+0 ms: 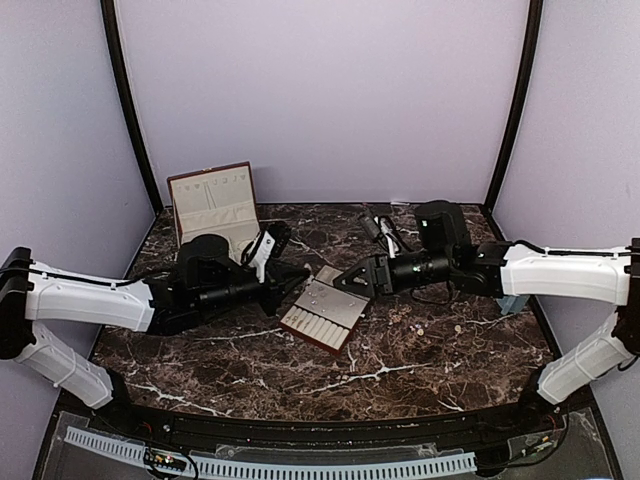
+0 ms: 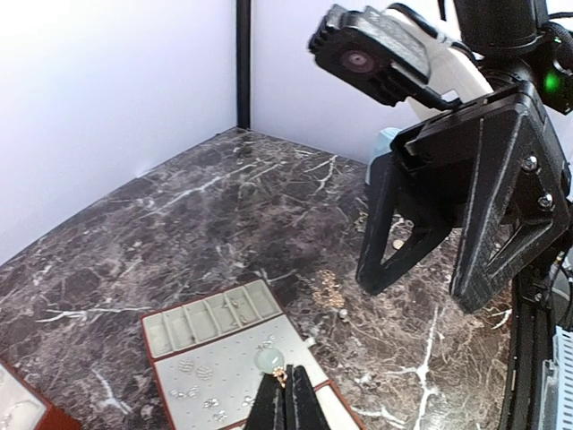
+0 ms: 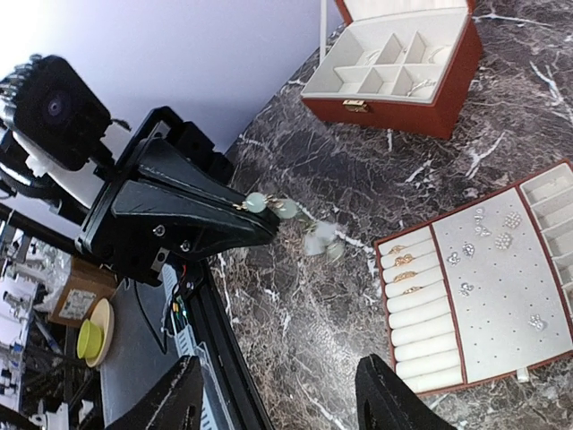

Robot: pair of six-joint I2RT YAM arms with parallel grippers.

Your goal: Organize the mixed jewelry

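Note:
A bracelet of pale green beads (image 2: 269, 360) with gold links hangs from my left gripper, which is shut on it. In the right wrist view its beads (image 3: 255, 202) show at the left gripper's tip, with the dangling part blurred. My right gripper is open and empty, its fingers (image 3: 183, 394) wide apart. Both grippers are above the red-edged jewelry tray (image 1: 326, 328). On that tray, gold rings (image 3: 405, 260) sit in the upper roll slots, and silver earrings (image 3: 503, 241) dot the flat panel.
An open red jewelry box (image 3: 385, 112) with white compartments stands at the back left, its lid (image 1: 215, 200) upright. Loose gold pieces (image 2: 327, 291) lie right of the tray. Bare marble (image 1: 220, 365) spreads across the front left.

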